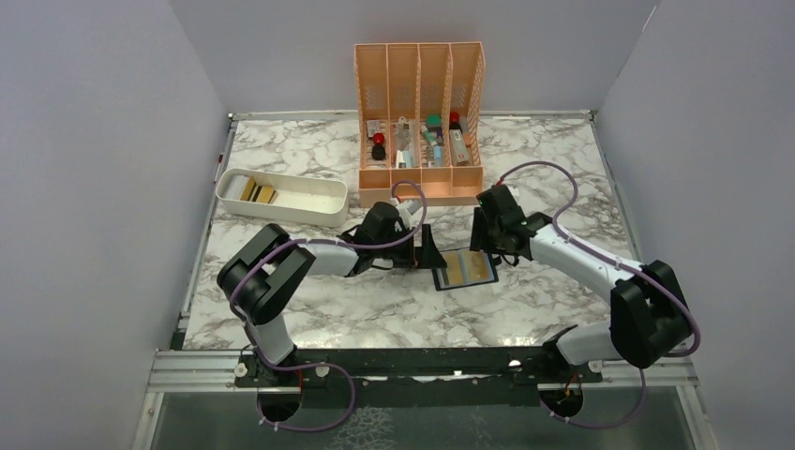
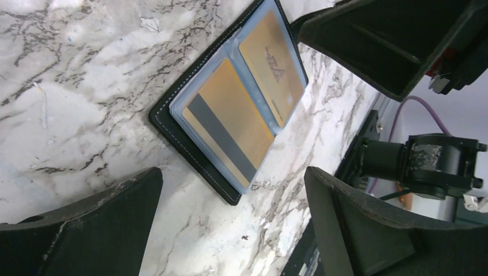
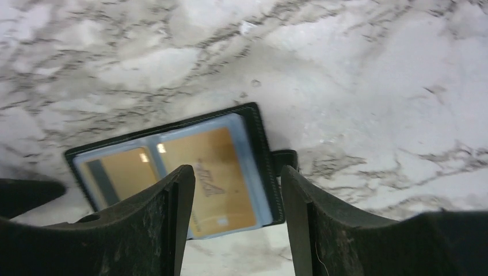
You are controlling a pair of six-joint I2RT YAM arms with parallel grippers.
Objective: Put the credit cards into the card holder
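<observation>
The black card holder (image 1: 468,284) lies open and flat on the marble table, one yellow card behind each clear pocket. In the left wrist view, the card with a dark stripe (image 2: 236,123) fills the near pocket and the plain-faced card (image 2: 266,60) the far one. My left gripper stands apart-jawed at the holder's left edge, nothing between its fingers. Over the holder's right side hangs my right gripper, open and empty; in the right wrist view its left finger (image 3: 183,198) covers part of the holder.
A white tray (image 1: 314,199) at the left holds several yellow cards (image 1: 257,192). Behind the arms stands an orange divided box (image 1: 420,186) with small items inside. Bare marble lies in front of the holder and at the right.
</observation>
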